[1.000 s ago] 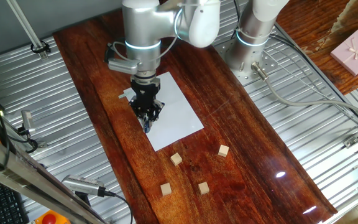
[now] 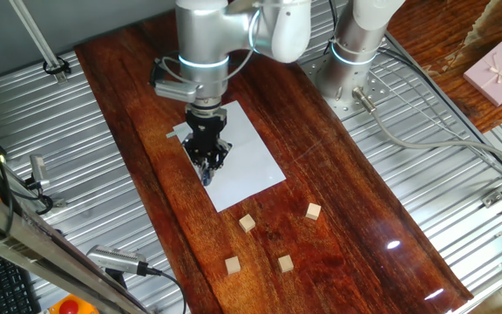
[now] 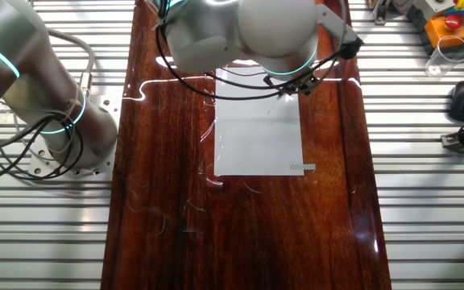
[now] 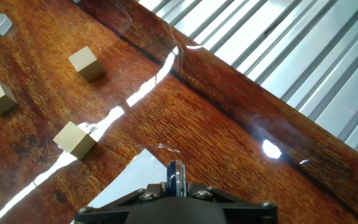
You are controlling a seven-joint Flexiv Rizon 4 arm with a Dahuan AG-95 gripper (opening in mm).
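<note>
My gripper is over the left edge of a white paper sheet (image 2: 247, 166) in exterior view 1. Its fingers appear drawn together. A narrow dark-blue and silver shape shows at the tips, and I cannot make out a separate object between them. Several small pale wooden cubes lie apart on the brown tabletop beyond the sheet: one cube (image 2: 247, 222) nearest the paper, another cube (image 2: 313, 211) to its right, and a cube (image 2: 233, 265) and a cube (image 2: 286, 263) farther off. In exterior view 2 the arm hides the gripper and cubes.
A small checkered strip (image 3: 302, 167) lies at the sheet's edge. The wooden table (image 3: 240, 234) is bare on the robot's near side in exterior view 2. A pink box (image 2: 500, 73) sits well off to the right. Slatted metal flanks the table.
The upper arm has shifted very slightly to the right in exterior view 1. Gripper, sheet and cubes look almost unchanged.
</note>
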